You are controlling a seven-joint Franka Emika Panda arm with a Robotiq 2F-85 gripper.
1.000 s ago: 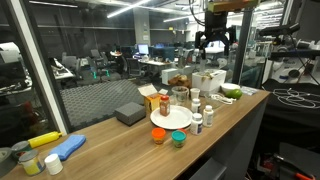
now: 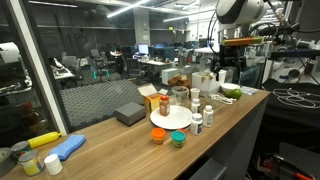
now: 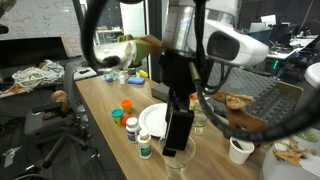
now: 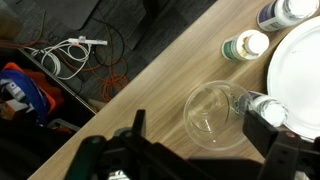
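Note:
My gripper stands open in the wrist view, one dark finger at either side and nothing held between them. Below it, a clear round glass (image 4: 212, 116) is on the wooden counter, seen from above. A white-capped bottle (image 4: 268, 109) is close beside the glass, partly covered by the right finger. In exterior view 2 a dark finger (image 3: 178, 130) hangs above the glass (image 3: 178, 160); the arm hides much of that view. From exterior view 1, the gripper (image 2: 229, 73) is in the air over the counter's right part.
A small green-labelled bottle (image 4: 245, 45) and a larger bottle (image 4: 286, 12) stand near the white plate (image 4: 299, 75). Orange (image 2: 158, 135) and teal cups (image 2: 179, 140) sit farther left. The counter's front left stretch (image 2: 115, 158) holds a yellow bottle, a blue sponge, cans and a small white jar. Cables (image 4: 75, 55) lie below its edge.
Over the last second my gripper has come down and shifted rightward in exterior view 1. The things on the counter appear unmoved.

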